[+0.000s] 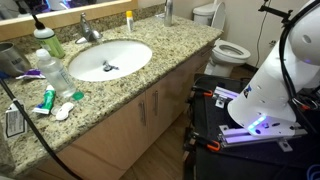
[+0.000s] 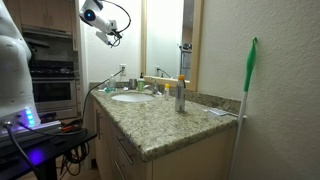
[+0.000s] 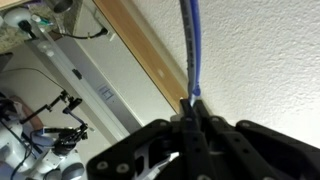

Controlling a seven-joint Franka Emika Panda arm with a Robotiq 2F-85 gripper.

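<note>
High up in front of the wall, above counter level, my gripper (image 2: 112, 38) shows small in the second exterior view. A long, thin blue stick (image 3: 191, 50) stands out between its fingers in the wrist view; the gripper is shut on it. What kind of stick it is I cannot tell, as its far end runs out of the frame. Neither stick nor gripper appears in the first exterior view.
Below is a speckled counter (image 1: 150, 75) with a white oval sink (image 1: 108, 62). A clear bottle (image 1: 56, 75), a green tube (image 1: 45, 100) and a green soap bottle (image 1: 47, 38) stand or lie left of it. A metal bottle (image 2: 180, 96) stands near the counter's end.
</note>
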